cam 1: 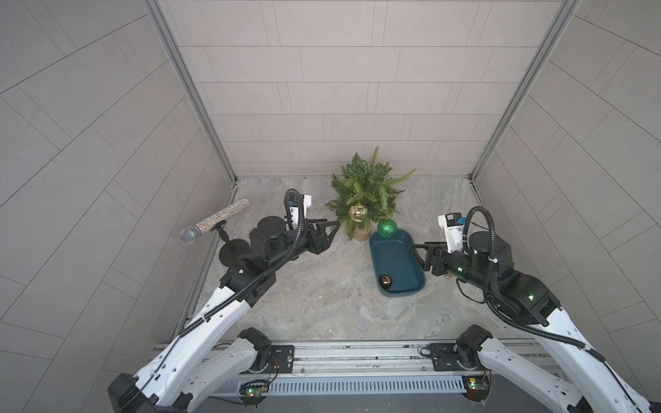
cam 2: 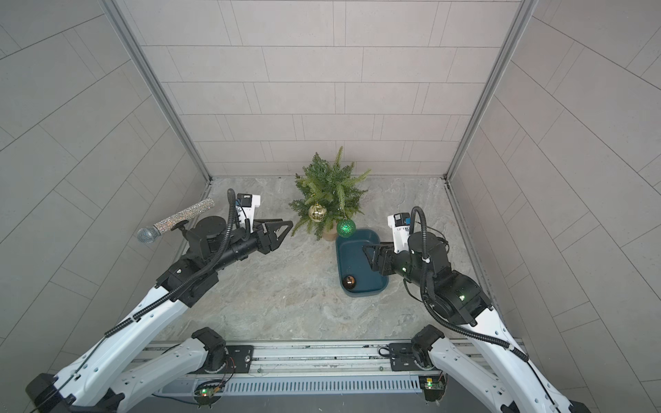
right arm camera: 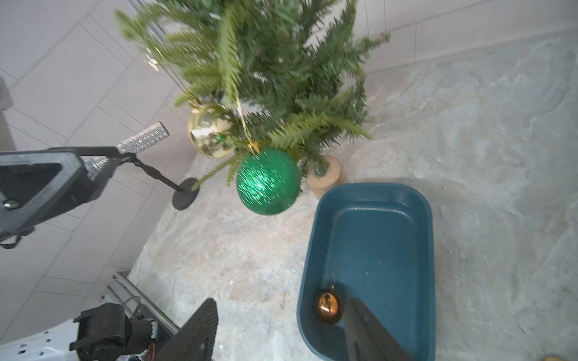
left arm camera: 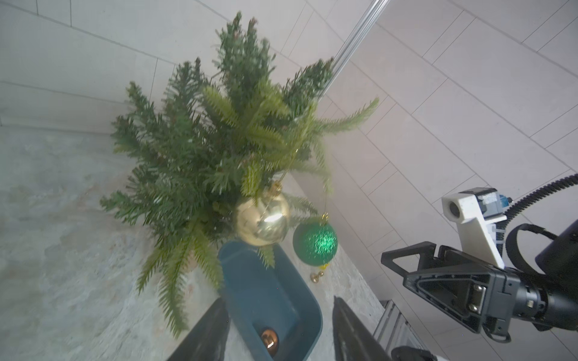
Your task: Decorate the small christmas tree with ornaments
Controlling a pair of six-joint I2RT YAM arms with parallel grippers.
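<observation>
The small tree [cam 1: 367,184] stands at the back in a light pot [right arm camera: 325,174]. On its front branches hang a shiny gold ball [left arm camera: 262,220] and, lower and to the right, a glittery green ball [right arm camera: 268,181]. A copper-brown ball [right arm camera: 328,305] lies in the near left corner of the blue tray [cam 1: 375,258]. My left gripper [cam 1: 335,232] is open and empty, left of the tree and apart from it. Over the tray's right side hovers my right gripper [cam 1: 416,254], also open, with nothing between its fingers.
A glittering microphone [cam 1: 214,220] on a black stand occupies the left side. Small gold pieces [left arm camera: 317,274] lie right of the tray, mostly behind the right arm. Open tabletop [cam 1: 310,296] stretches left of the tray.
</observation>
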